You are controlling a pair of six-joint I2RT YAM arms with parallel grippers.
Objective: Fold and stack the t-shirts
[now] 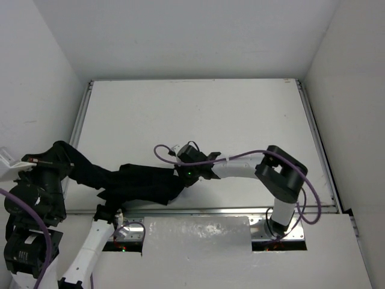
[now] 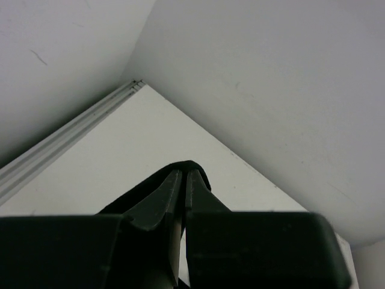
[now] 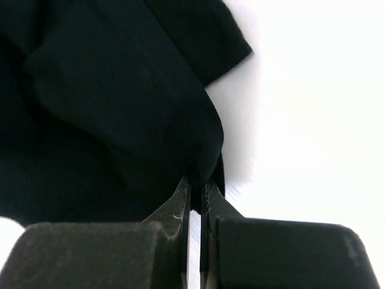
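A black t-shirt [image 1: 138, 183] lies bunched at the front left of the white table, one end lifted to my left gripper [image 1: 57, 159] at the far left. In the left wrist view that gripper is shut on the dark cloth. My right gripper [image 1: 180, 174] is down at the shirt's right end; in the right wrist view its tips [image 3: 195, 186] are shut on the shirt's folded edge [image 3: 180, 132].
The white table [image 1: 198, 108] is clear at the back and right. Walls stand behind and at both sides, and a metal rail [image 1: 301, 209] runs along the front edge.
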